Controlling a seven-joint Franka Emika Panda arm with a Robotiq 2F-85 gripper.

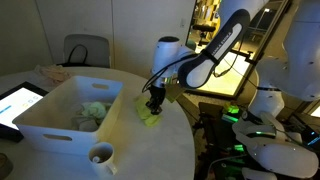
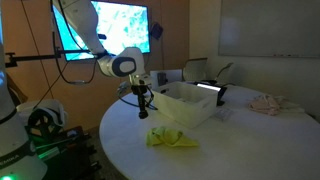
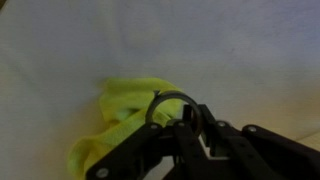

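Note:
A dark object with a curved, ring-like rim [image 3: 172,97] is held in my gripper, which is shut on it; what it is exactly cannot be told. In exterior view 2 the object [image 2: 143,114] hangs below the gripper [image 2: 143,103], which is above the white table. Exterior view 1 shows the gripper [image 1: 154,98] over the crumpled yellow-green cloth [image 1: 148,115]. In the wrist view the cloth [image 3: 120,110] lies beneath the ring and to its left, partly covered by the gripper.
A white box [image 1: 52,134] with pale green cloth [image 1: 92,112] inside stands on the table. A white mug [image 1: 102,158] is in front of it, and a dark tablet-like device [image 1: 16,108] lies at the far left. Much of the table's right side is bare in exterior view 2.

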